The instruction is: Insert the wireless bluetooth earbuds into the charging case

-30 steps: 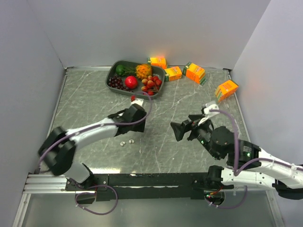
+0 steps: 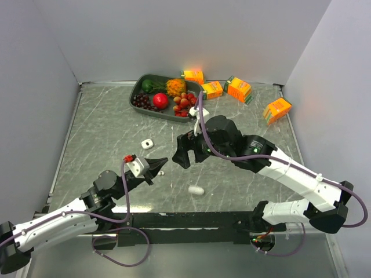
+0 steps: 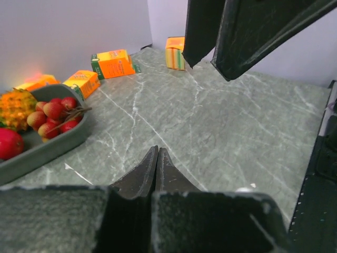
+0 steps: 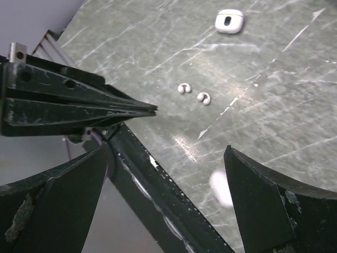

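The white charging case lies on the grey marble table above my left gripper, whose fingers are shut and pointed, with nothing between them. In the right wrist view the case sits at the top, with two small white earbuds apart on the table near the left gripper's tips. My right gripper hangs open beside the left one, its fingers framing empty space in the right wrist view. A white oval object lies on the table below the right gripper.
A grey tray of fruit stands at the back. Several orange boxes sit at the back right. A dark edge strip runs along the front. The table's left part is clear.
The right gripper has moved left toward the middle. The left arm has drawn back and its gripper has turned. The white oval, earlier at the left gripper, now lies on the table at the front, near the middle.
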